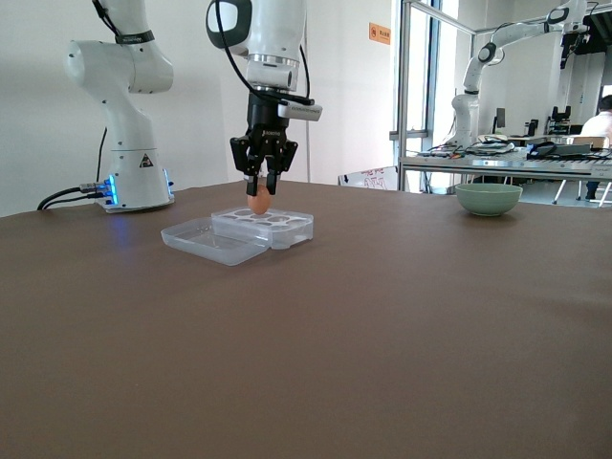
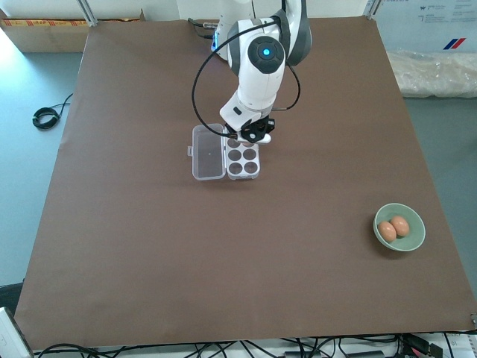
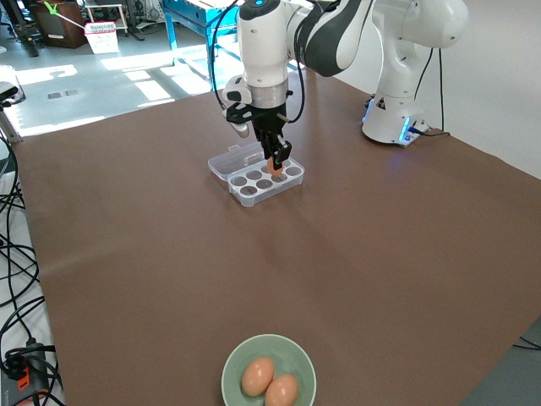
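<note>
My gripper (image 1: pixel 261 180) points down over a plastic egg box (image 2: pixel 242 168), its clear lid (image 2: pixel 207 153) lying open beside the holed tray. An egg (image 1: pixel 258 200) is between or just under the fingertips, at the tray's holes; in the top view the fingers flank its upper part. Whether they grip it is hard to tell. The right view shows that egg (image 3: pixel 275 169) low at the tray's back portion. Two more eggs (image 2: pixel 387 232) sit in a green bowl (image 2: pixel 414 239) at the table's right in the left view.
The brown table (image 2: pixel 186 246) is bare around box and bowl. A white arm base (image 1: pixel 139 182) stands behind at the back. Cables (image 3: pixel 17 279) run along the outside of the table edge.
</note>
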